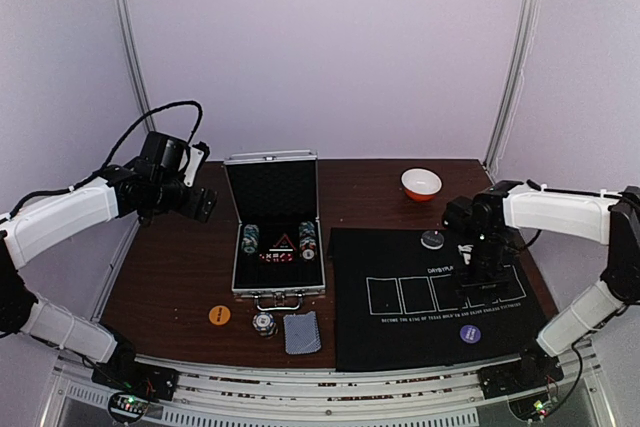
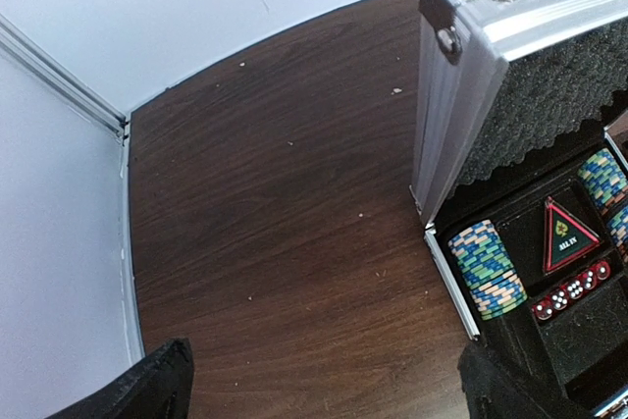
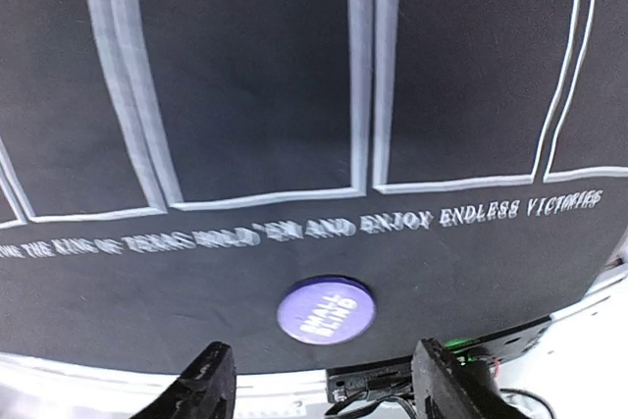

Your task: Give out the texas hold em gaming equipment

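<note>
The open aluminium chip case (image 1: 250, 277) holds chip stacks (image 2: 488, 267), dice (image 2: 571, 289) and a red triangle piece (image 2: 567, 237). My left gripper (image 1: 200, 202) hangs open to its left, nothing between its fingers. The black mat (image 1: 380, 337) lies at right. A purple small blind disc (image 3: 326, 311) lies flat on its near part. My right gripper is above the mat, fingers apart, nothing seen between them. A silver disc (image 1: 432, 239) lies at the mat's back. An orange disc (image 1: 219, 315), blue card deck (image 1: 302, 335) and small stack (image 1: 264, 324) of poker chips lie before the case.
An orange-and-white bowl (image 1: 421, 184) stands at the back right. Bare wooden table (image 1: 170, 267) is free left of the case. White walls enclose the sides and back.
</note>
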